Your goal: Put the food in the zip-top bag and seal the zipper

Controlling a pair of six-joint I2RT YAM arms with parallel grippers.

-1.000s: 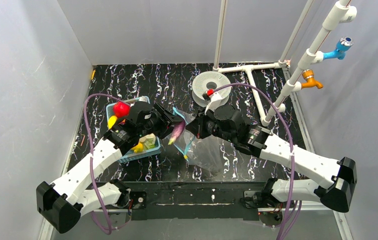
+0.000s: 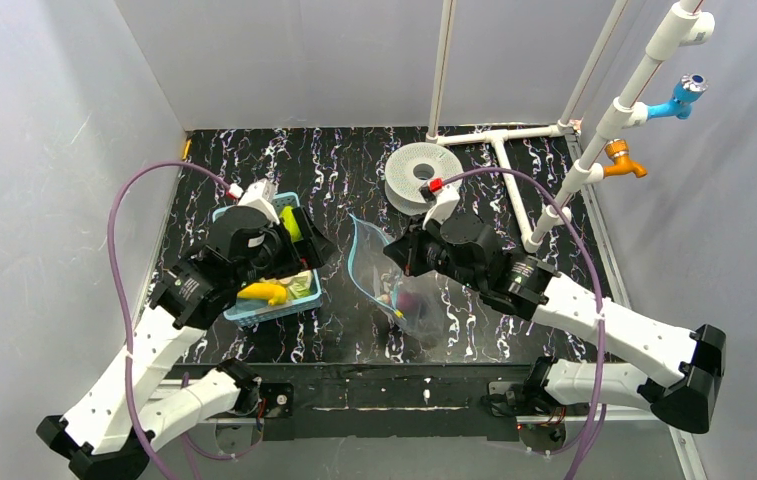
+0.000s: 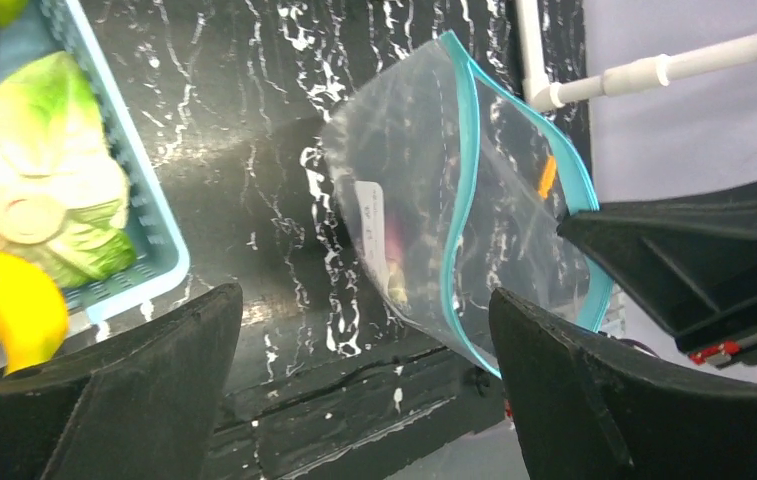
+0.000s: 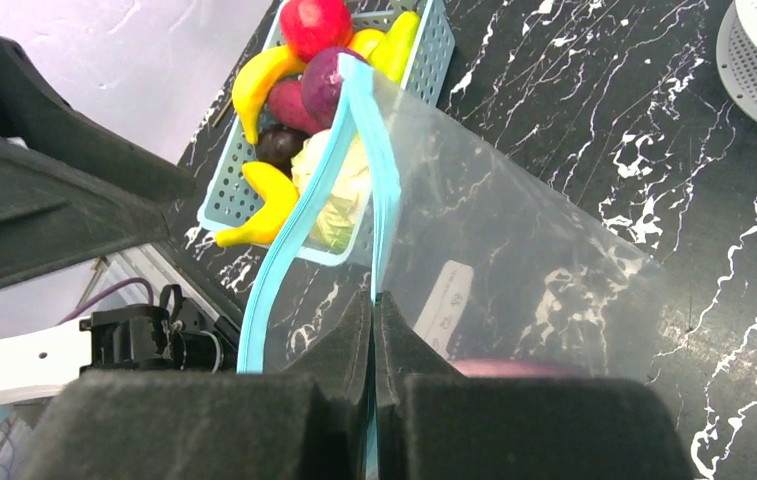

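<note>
The clear zip top bag (image 2: 416,300) has a light blue zipper rim and hangs with its mouth spread apart. My right gripper is shut on one side of that rim. Low inside the bag lies the purple eggplant (image 2: 409,303); its pinkish side (image 4: 514,368) shows through the plastic in the right wrist view. In the left wrist view only a small pale and pink part shows behind the bag's label. My left gripper stands wide open and empty, left of the bag mouth and above the basket's right side.
A light blue basket (image 2: 254,315) at the left holds several foods, among them bananas (image 4: 264,205), a purple onion (image 4: 322,85) and a red fruit (image 4: 316,25). A white round rack (image 2: 409,165) and white pipes (image 2: 514,190) stand behind the bag. Marble table shows between basket and bag.
The eggplant, earlier in my left gripper at the bag mouth, now lies inside the bag. My left gripper has opened and drawn back left toward the basket. The right arm has shifted slightly.
</note>
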